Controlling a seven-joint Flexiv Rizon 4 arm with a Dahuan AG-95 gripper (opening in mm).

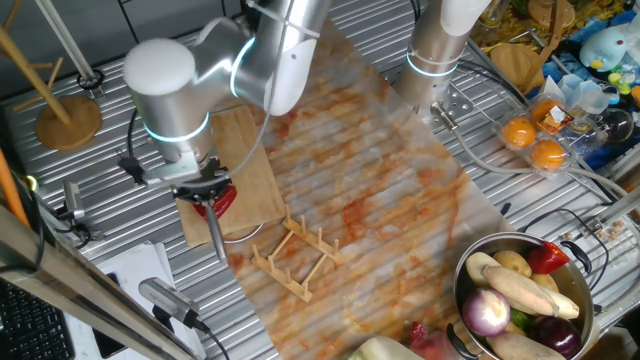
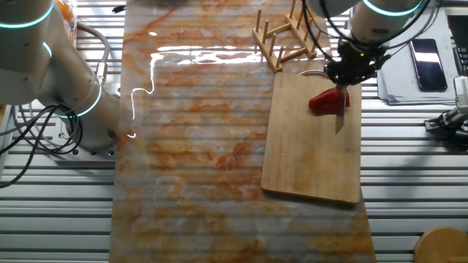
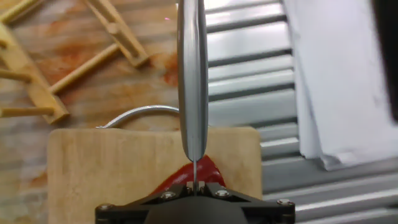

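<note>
A knife is clamped in my gripper, which is shut on it where the blade meets the handle. Its grey metal handle points away from the gripper in the wrist view. In exterior view 2 the thin blade hangs down over the cutting board. A red pepper lies on the board right beside the blade; whether the two touch, I cannot tell. Part of the pepper is covered by the knife and gripper in the wrist view.
A wooden peg rack stands beside the board. At the front right is a metal pot full of vegetables. Papers and a phone lie near the arm. The marbled mat is largely clear.
</note>
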